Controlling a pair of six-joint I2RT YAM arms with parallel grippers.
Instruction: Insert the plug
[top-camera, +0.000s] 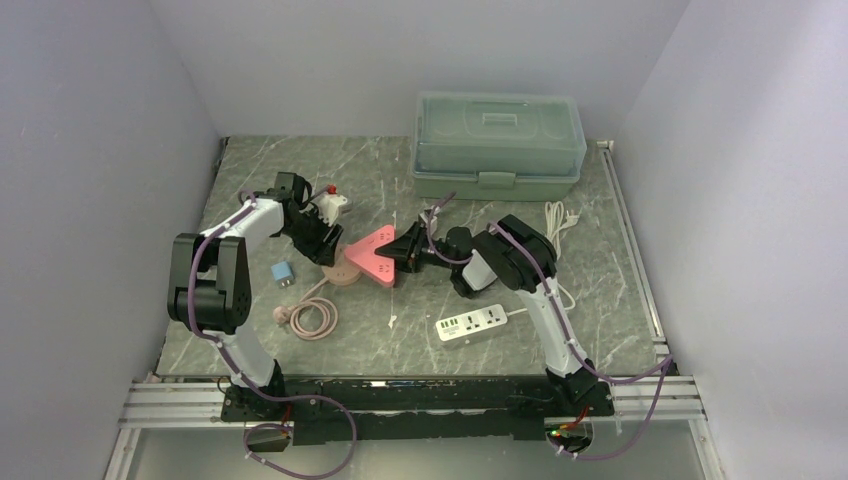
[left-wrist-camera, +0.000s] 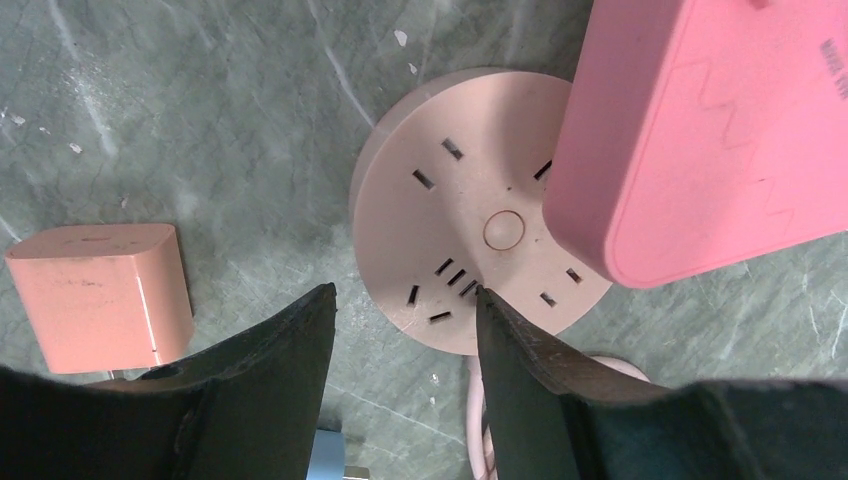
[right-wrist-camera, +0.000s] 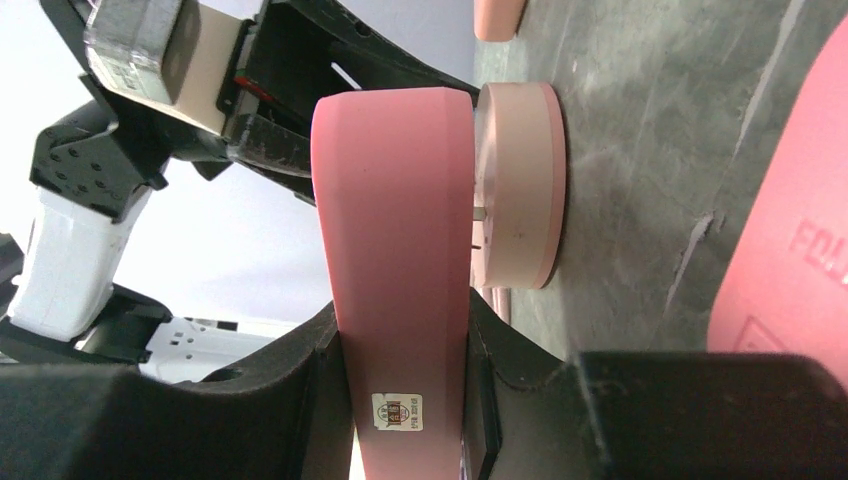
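My right gripper (top-camera: 390, 252) is shut on a pink three-cornered plug adapter (top-camera: 374, 254). One corner of the adapter overhangs the right part of a round peach socket disc (left-wrist-camera: 450, 210), hiding some of its slots. In the right wrist view, a metal prong juts from the adapter (right-wrist-camera: 395, 200) toward the disc's face (right-wrist-camera: 520, 185); whether its tip enters a slot cannot be told. Over the disc's back-left edge, my left gripper is part open, nothing between its fingers.
Beside the disc lie a small peach block (left-wrist-camera: 100, 300) and a blue adapter (top-camera: 283, 272). The disc's coiled cable (top-camera: 314, 318) rests in front. A white power strip (top-camera: 471, 323) is at front right, and a green lidded box (top-camera: 497, 150) stands behind.
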